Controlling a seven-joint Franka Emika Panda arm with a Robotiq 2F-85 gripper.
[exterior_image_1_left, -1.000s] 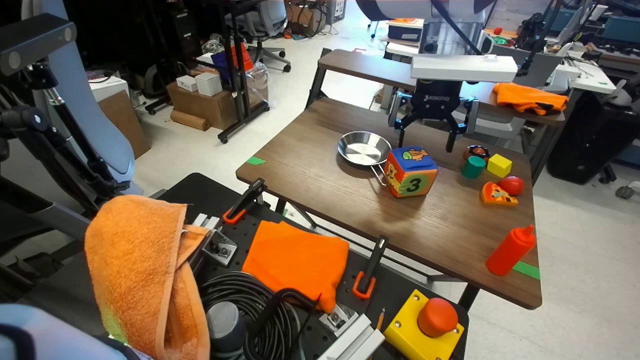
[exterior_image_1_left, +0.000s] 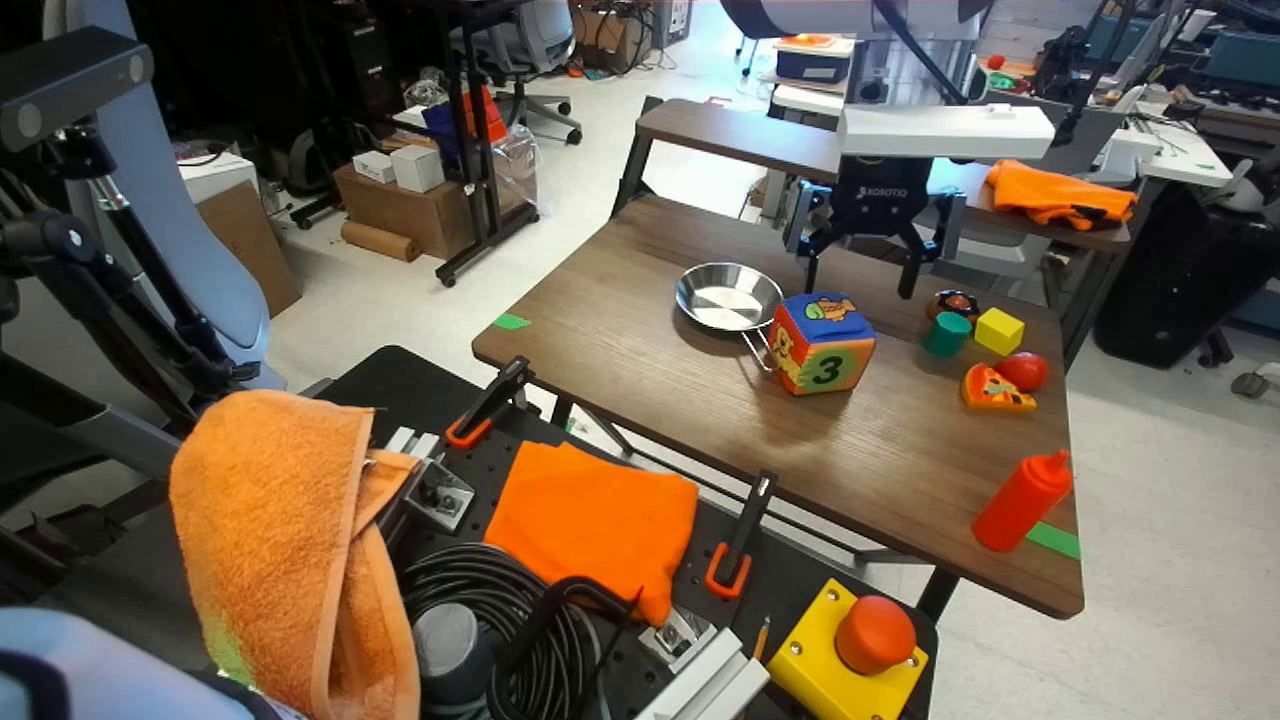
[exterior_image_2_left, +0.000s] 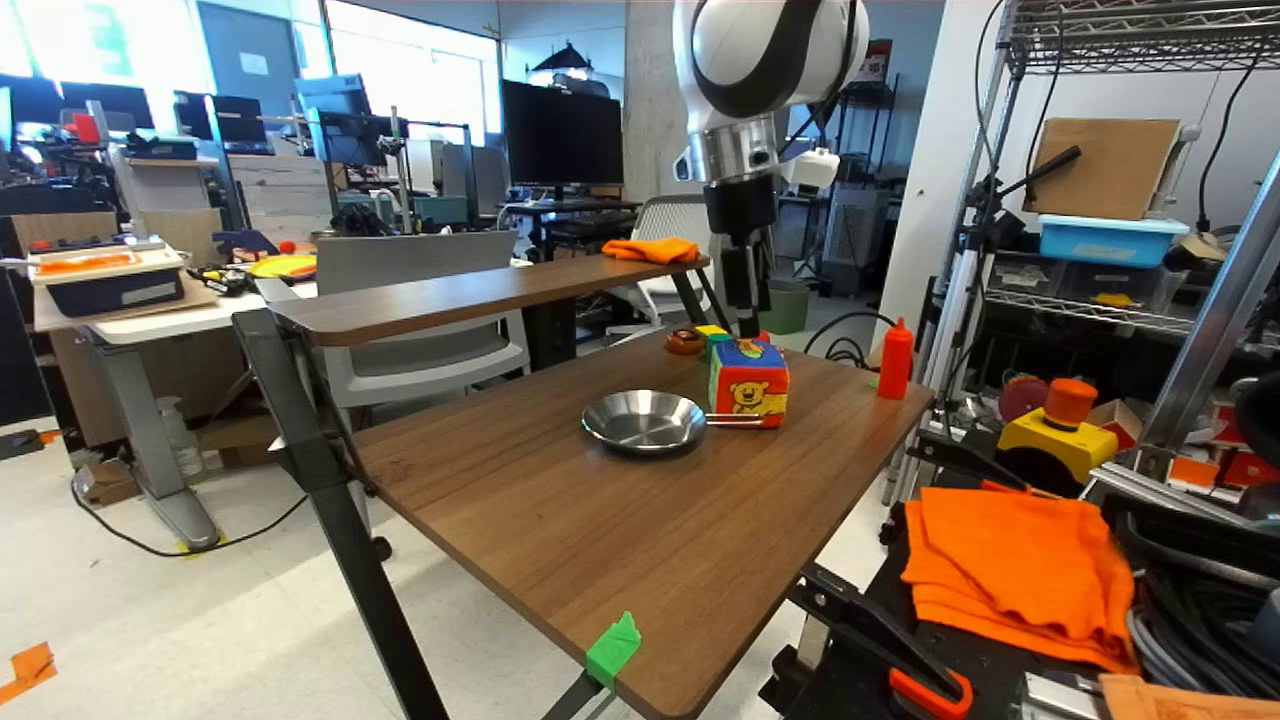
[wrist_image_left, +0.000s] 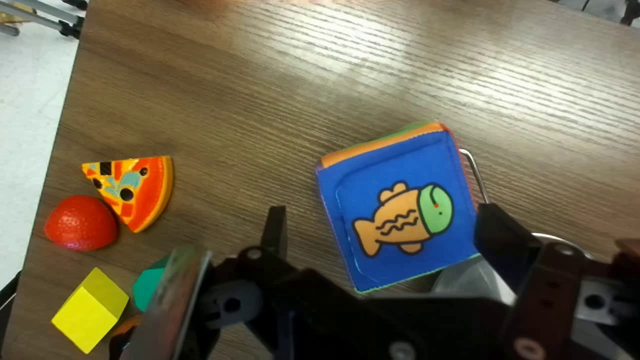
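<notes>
My gripper (exterior_image_1_left: 859, 278) stands open above the table, its two fingers spread wide with nothing between them. It hangs behind a soft picture cube (exterior_image_1_left: 823, 343) with a blue fish-printed top, as exterior view 1 shows. From the wrist, the cube (wrist_image_left: 399, 210) appears just past the fingertips, and the gap at my gripper spans it in the picture. A small steel pan (exterior_image_2_left: 645, 421) sits beside the cube, its wire handle reaching the cube's side. Part of the pan is hidden behind my right finger in the wrist view.
A pizza slice (wrist_image_left: 137, 185), a red ball-like piece (wrist_image_left: 82, 222), a yellow block (wrist_image_left: 91, 309) and a green cylinder (exterior_image_1_left: 947, 334) cluster to one side. The red bottle (exterior_image_1_left: 1021, 500) stands near the table corner. A raised shelf (exterior_image_1_left: 744, 132) runs along the back. The table's pan-side end is clear.
My gripper has shifted slightly to the right in exterior view 1 and a touch upward in the picture. It was open before too. The objects on the table have not moved.
</notes>
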